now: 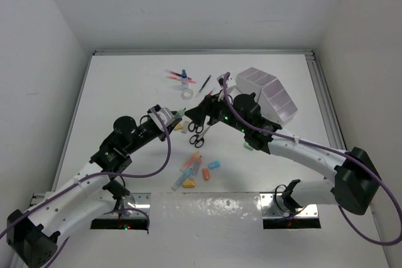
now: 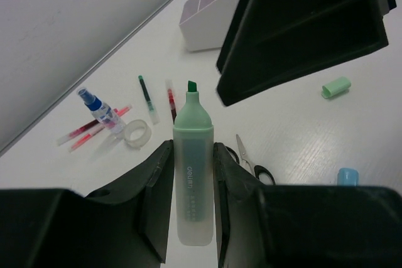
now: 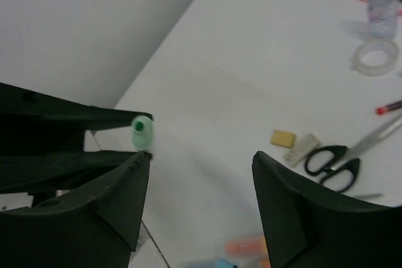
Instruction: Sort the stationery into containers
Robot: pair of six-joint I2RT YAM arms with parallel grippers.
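My left gripper is shut on an uncapped green highlighter (image 2: 193, 155), held upright. My right gripper is part open in the air beside it, facing the highlighter, with nothing seen between its fingers; in the left wrist view it looms dark at upper right. A green cap (image 2: 336, 88) lies on the table, as do scissors (image 3: 333, 167), pens (image 2: 148, 98), a blue-capped bottle (image 2: 100, 110), a tape roll (image 3: 375, 56), erasers (image 3: 282, 138) and several markers (image 1: 187, 172).
A white compartmented container (image 1: 276, 98) stands at the back right of the table. The table's left part is clear; loose items lie scattered through the middle, from back to front.
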